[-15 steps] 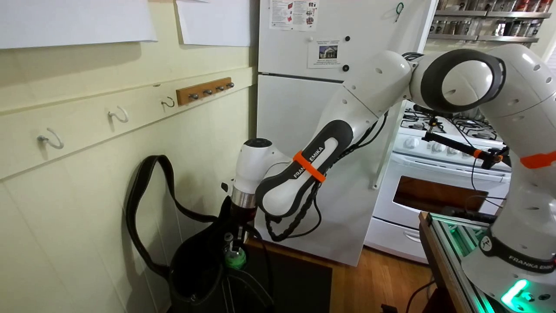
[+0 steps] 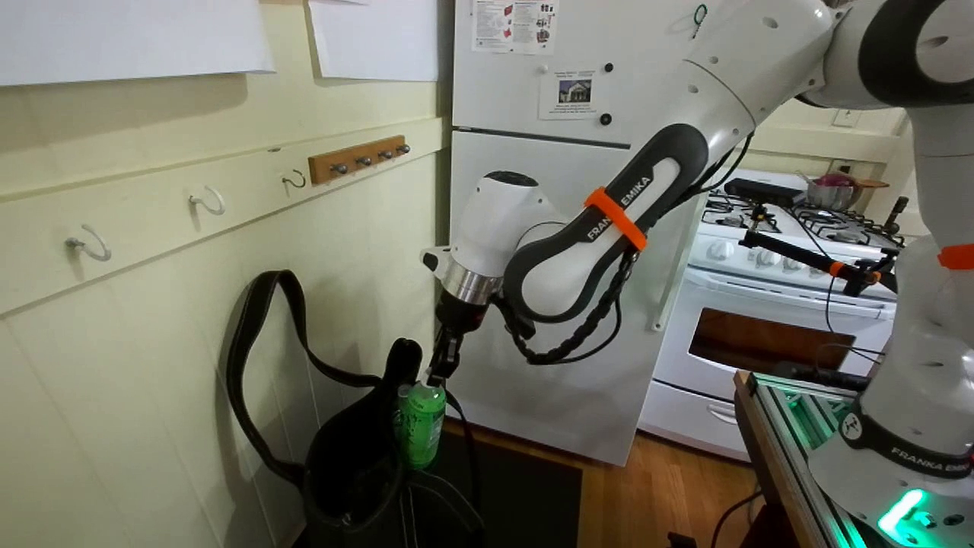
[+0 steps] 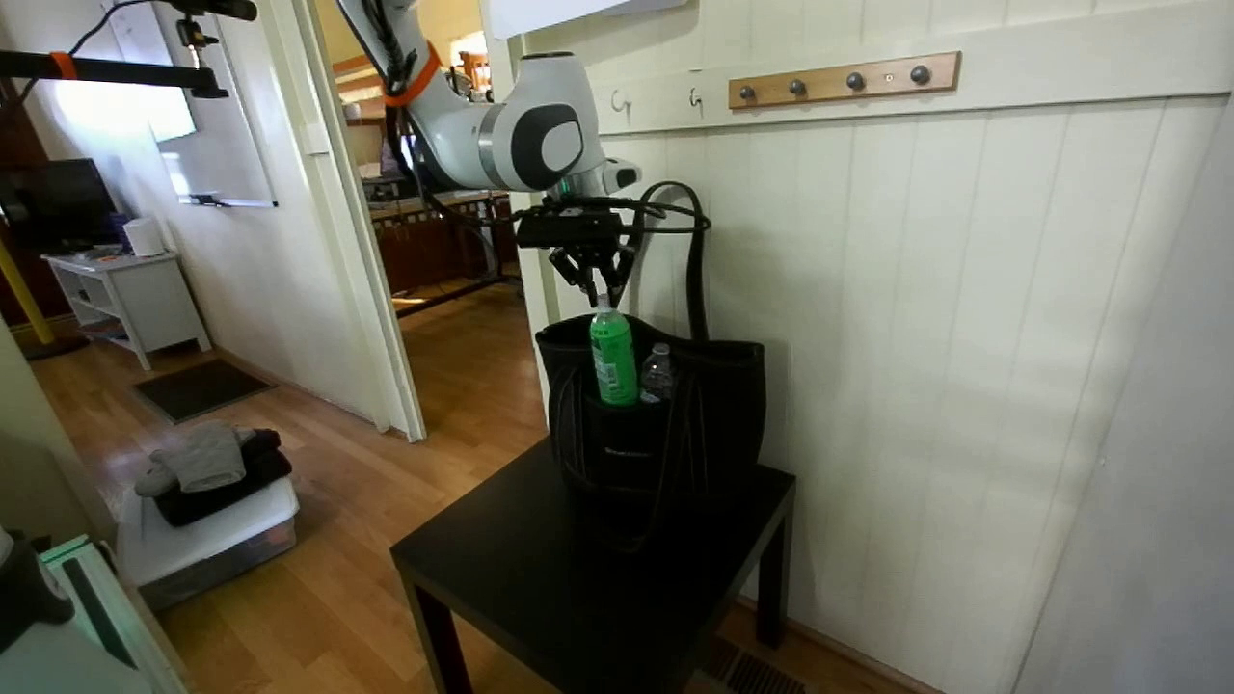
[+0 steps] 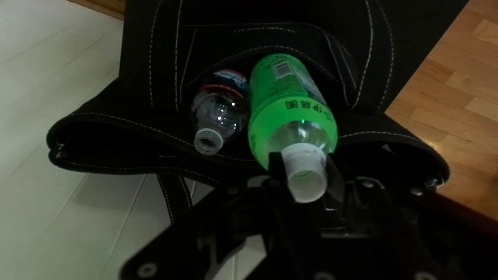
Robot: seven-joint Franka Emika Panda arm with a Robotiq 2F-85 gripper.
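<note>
A green-labelled bottle (image 3: 614, 357) stands nearly upright at the front of a black tote bag (image 3: 725, 399). My gripper (image 3: 606, 303) is shut on the bottle's white neck, coming from above. The wrist view shows that neck (image 4: 305, 172) between the dark fingers, with the bottle's lower end at the bag's front pocket (image 4: 261, 42). Beside it, a clear bottle (image 4: 218, 114) without a cap sits in the same pocket. How much of the green bottle's base is still inside the pocket is hard to tell.
The bag rests on a black table (image 3: 555, 567) against the wall. Its strap (image 2: 242, 356) loops up along the wall. A white fridge (image 2: 539, 274) stands behind the arm. Hooks and a wooden rack (image 2: 358, 159) line the wall above.
The arm has risen and shifted a little to the right. The green bottle has come up with the gripper, showing much more of its label above the bag.
</note>
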